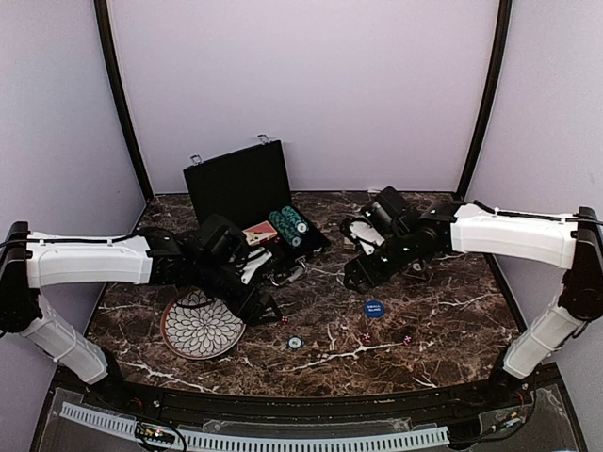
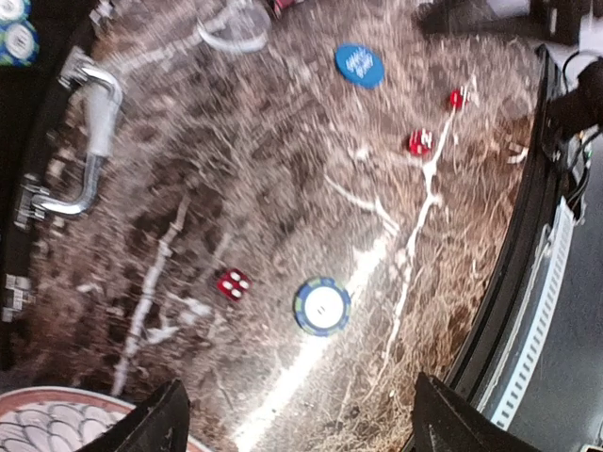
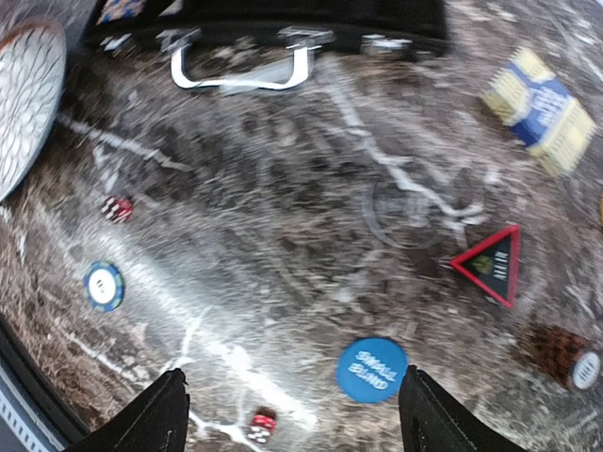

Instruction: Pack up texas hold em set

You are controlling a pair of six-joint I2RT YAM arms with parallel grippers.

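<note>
The black case (image 1: 240, 184) stands open at the back left, with green chip stacks (image 1: 288, 226) and cards (image 1: 259, 232) inside. My left gripper (image 1: 260, 309) hangs near the plate's right side, fingers apart and empty. In the left wrist view a blue-edged chip (image 2: 322, 306) and a red die (image 2: 233, 283) lie ahead of it. My right gripper (image 1: 358, 275) is open and empty above the table. Its wrist view shows the blue "small blind" disc (image 3: 371, 369) and a red die (image 3: 262, 424) just beyond the fingers. Another red die (image 1: 407, 340) lies farther right.
A patterned plate (image 1: 179, 345) sits front left, partly under the left arm. Toward the right lie a yellow-and-blue card box (image 3: 542, 108), a red-edged triangle (image 3: 495, 266) and a brown cylinder (image 3: 563, 356). The table's front right has two red dice and a blue disc on it.
</note>
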